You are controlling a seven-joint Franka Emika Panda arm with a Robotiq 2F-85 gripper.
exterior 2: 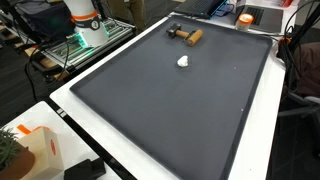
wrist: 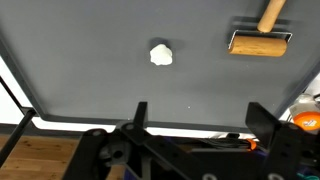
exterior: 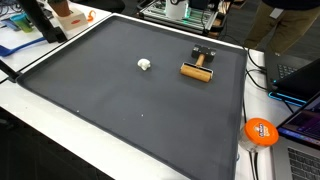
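A small white lump (wrist: 161, 54) lies alone on the dark grey board (exterior: 110, 100). Toward the board's far right in exterior view 1 rests a tool (exterior: 197, 72) with a light wooden cylinder and a dark end. In the wrist view, that tool's wooden cylinder (wrist: 258, 46) sits at the upper right. My gripper is open above the board, its two dark fingers wide apart with bare board and the board's edge showing between them. Neither the lump nor the tool is between the fingers. The gripper does not show clearly in the exterior views.
A jar with an orange lid (exterior: 261, 132) stands on the white table (exterior: 125, 150) just off the board's edge. Laptops (exterior: 295, 85) sit beside it. In exterior view 2, a potted plant (exterior 2: 12, 150) occupies the near left corner. Most of the board is bare.
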